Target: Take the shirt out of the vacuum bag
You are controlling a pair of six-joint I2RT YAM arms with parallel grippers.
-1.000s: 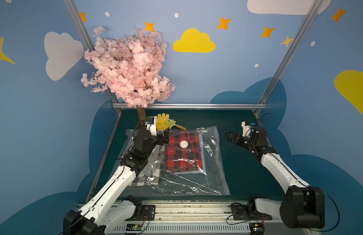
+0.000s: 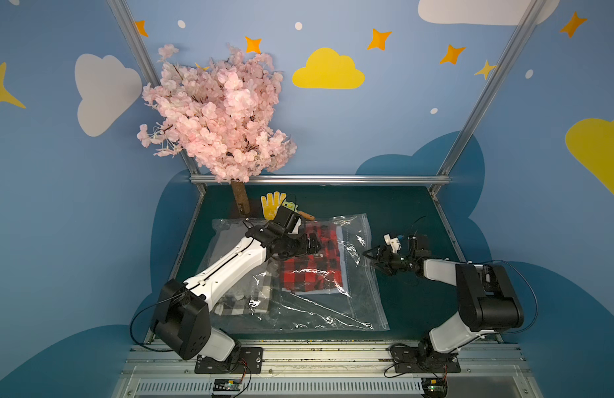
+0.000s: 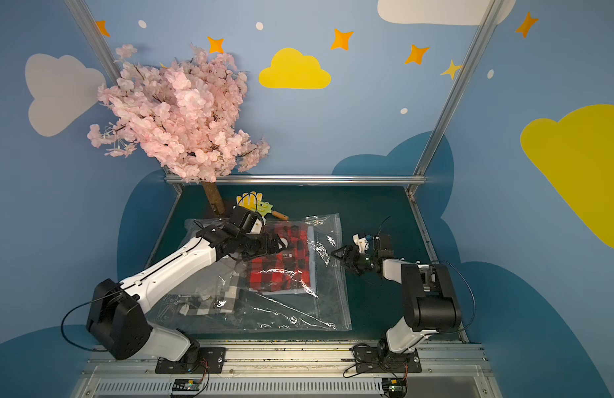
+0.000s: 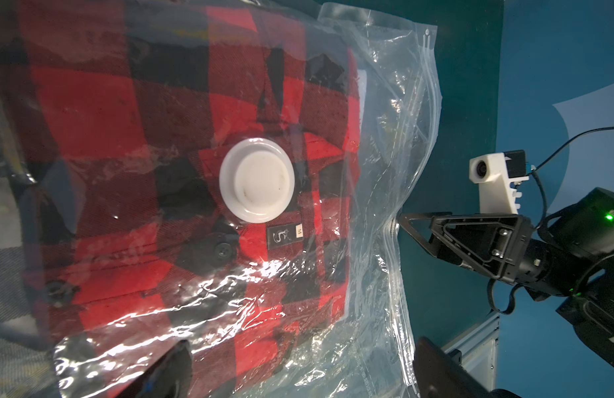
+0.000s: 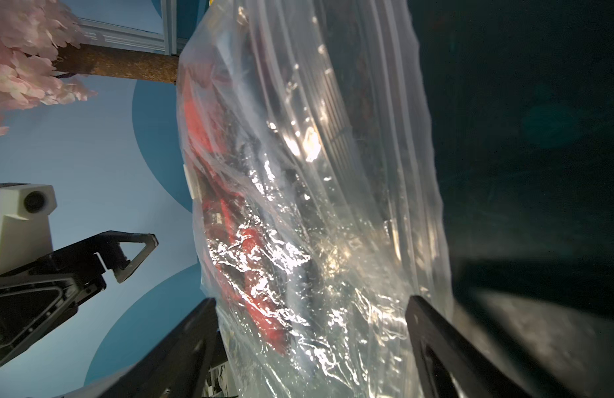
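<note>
A clear vacuum bag [image 2: 360,311] lies flat across the table, its zip edge [image 4: 413,112] towards the right. Inside it a red-and-black checked shirt [image 2: 313,278] is folded, with a grey-and-white checked one [image 2: 244,303] to its left. The bag's round white valve [image 4: 257,180] sits over the red shirt. Above that shirt hangs my left gripper, open and empty. My right gripper is at the bag's right edge, fingers apart, with the clear plastic showing between its fingers; whether they touch the plastic cannot be made out.
Behind the bag stands a pink blossom tree [image 2: 220,112], with a yellow hand-shaped toy [image 2: 272,204] beside its trunk. Bare green table [image 2: 413,305] extends to the bag's right.
My left gripper has moved right over the red shirt and now covers the valve in the top left view. The right gripper has come left and nearer the front, to the bag's edge.
</note>
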